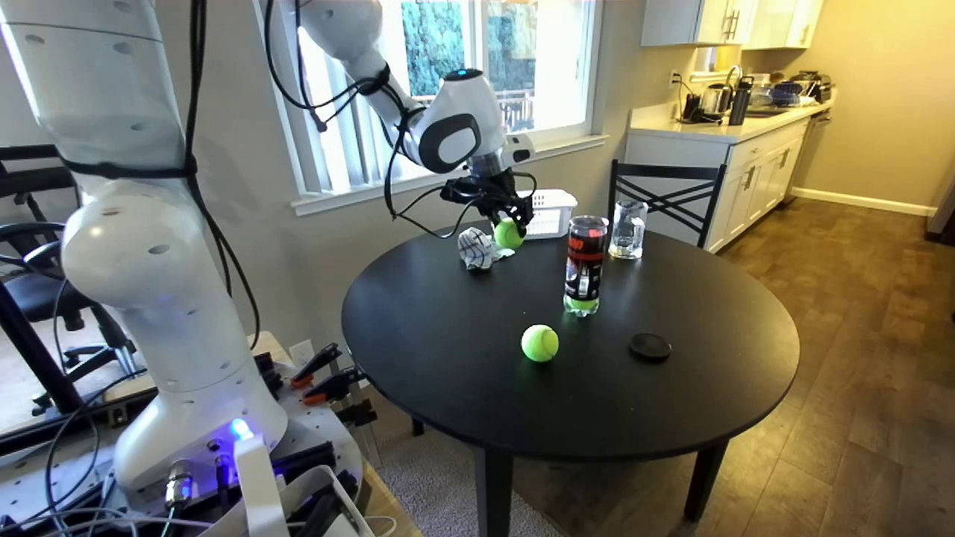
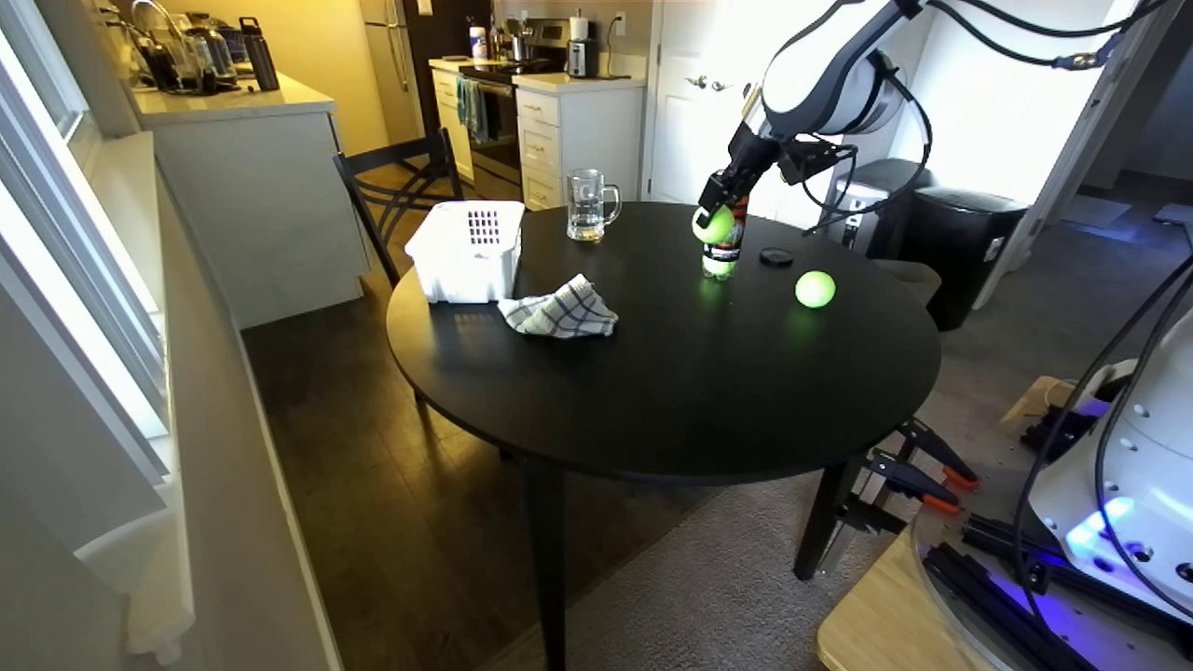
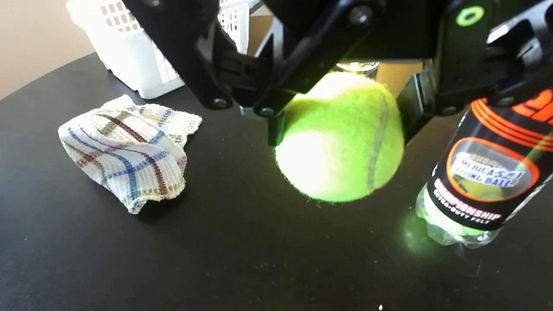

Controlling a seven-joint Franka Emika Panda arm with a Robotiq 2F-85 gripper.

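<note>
A bright yellow-green tennis ball is pinched between the two fingers of my gripper, with the dark tabletop visible below it. In the second exterior view the held ball hangs above the table, partly in front of the tennis ball can. That clear can with its black and red label stands upright, and some green shows at its bottom. Another tennis ball rests on the table, and a black round lid lies to its right in the first exterior view.
A checked cloth lies crumpled beside the white basket near the table's edge. The glass mug stands beyond them. A black chair is close to the far side. Much of the tabletop is bare.
</note>
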